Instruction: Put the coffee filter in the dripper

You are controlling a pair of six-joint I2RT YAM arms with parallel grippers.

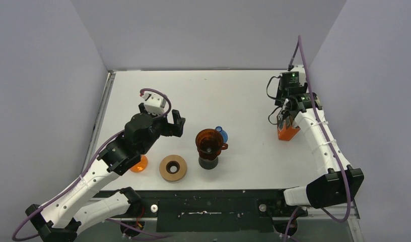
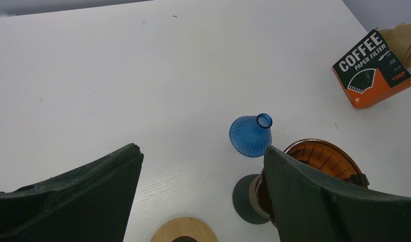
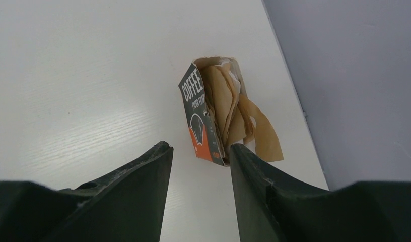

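An orange and black coffee filter box (image 1: 287, 132) (image 2: 372, 70) (image 3: 200, 121) stands at the right, brown paper filters (image 3: 227, 98) poking from its open top. Over it is my right gripper, fingers apart with nothing between them, the box just beyond the tips in its wrist view. The amber dripper (image 1: 208, 141) (image 2: 322, 156) sits on a dark stand in the centre front. My left gripper hangs open and empty left of the dripper.
A blue cone (image 1: 222, 134) (image 2: 249, 135) lies behind the dripper. A wooden ring (image 1: 173, 174) and an orange piece (image 1: 139, 164) are at the front left. The back middle is clear; a wall borders the right.
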